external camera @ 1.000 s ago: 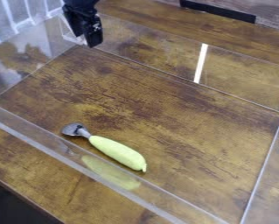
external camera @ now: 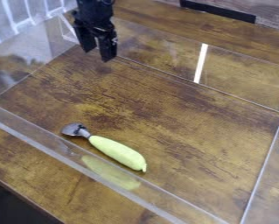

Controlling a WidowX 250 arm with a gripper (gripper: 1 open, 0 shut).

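A scoop (external camera: 115, 152) with a pale yellow-green handle and a short metal head lies on the wooden floor of a clear-walled enclosure, near its front left. My black gripper (external camera: 97, 49) hangs at the top left, over the back left of the enclosure, well away from the scoop. It looks open, with nothing visible between its fingers, though it is small and dark in this view.
Clear acrylic walls (external camera: 201, 63) surround the work area, with a white strip on the back one. A dark bar (external camera: 218, 14) lies beyond at the back. The middle and right of the enclosed floor are clear.
My gripper has moved a little to the right and down over the last second. The scoop has stayed where it was.
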